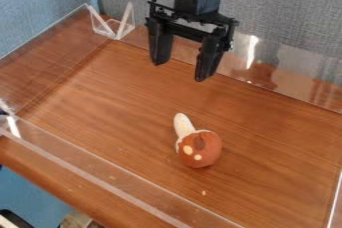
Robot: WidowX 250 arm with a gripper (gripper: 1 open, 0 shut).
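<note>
A black gripper [183, 58] hangs over the back middle of the wooden tray, its two fingers wide apart with nothing between them. Below it, toward the front right, a toy mushroom [199, 148] with an orange spotted cap and white stem lies on its side on the wooden floor [100, 112], stem pointing to the back left.
Clear low walls [281, 82] edge the tray. A clear plastic bracket [111, 24] stands at the back left corner. Grey and blue padded walls rise behind and to the left. The floor around the mushroom is clear.
</note>
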